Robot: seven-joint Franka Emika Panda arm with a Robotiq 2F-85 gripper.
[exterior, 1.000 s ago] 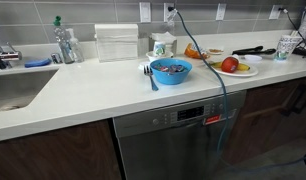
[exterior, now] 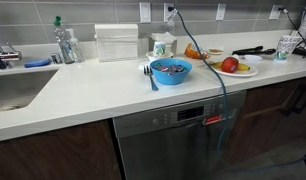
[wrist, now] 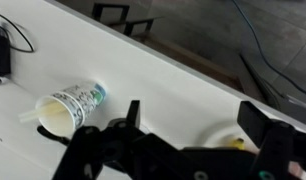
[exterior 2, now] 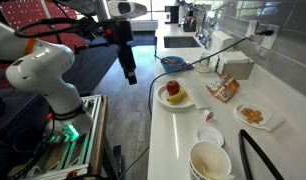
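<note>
My gripper points down with its two black fingers well apart and nothing between them. In exterior view 2 it hangs in front of the counter's edge, over the floor side, clear of everything on the counter. On a white plate [exterior: 251, 72] lie a red apple [exterior: 230, 64] and a yellow banana [exterior: 242, 68]. A blue bowl [exterior: 162, 78] with utensils in it sits near the counter's front, and a fork [exterior: 151, 80] is beside it. In the wrist view, a patterned cup [wrist: 84, 97] lies left of my fingers; the plate is partly hidden behind the right one.
The white counter [exterior: 83, 98] runs along the wall, with the sink [exterior: 18, 90] at one end. A white container [exterior 2: 210, 160], a plate of orange pieces [exterior 2: 255, 114], an orange packet [exterior 2: 225, 88] and a dark utensil [exterior 2: 255, 152] stand farther along. A blue cable [exterior: 219, 80] crosses the counter's edge.
</note>
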